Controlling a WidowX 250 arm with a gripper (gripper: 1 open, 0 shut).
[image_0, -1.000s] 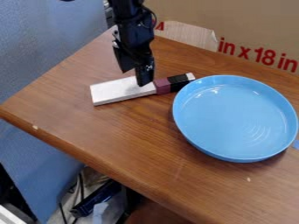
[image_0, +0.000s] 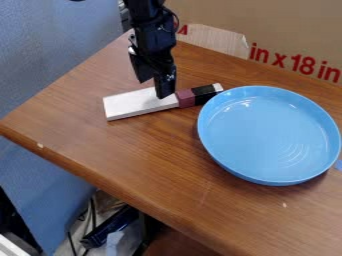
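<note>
My black gripper (image_0: 163, 88) is low over a long bar with a white section (image_0: 131, 105), a maroon part (image_0: 186, 99) and a dark end (image_0: 206, 92). Its lower tip meets the bar in the image; whether it touches, and how the fingers stand, is unclear. A round blue plate (image_0: 267, 138) sits to the right of the bar on the wooden table (image_0: 127, 160).
A cardboard box (image_0: 281, 30) with red print stands behind the table. The near-left part of the tabletop is bare. Past its left edge are a blue surface and some cables and clutter below.
</note>
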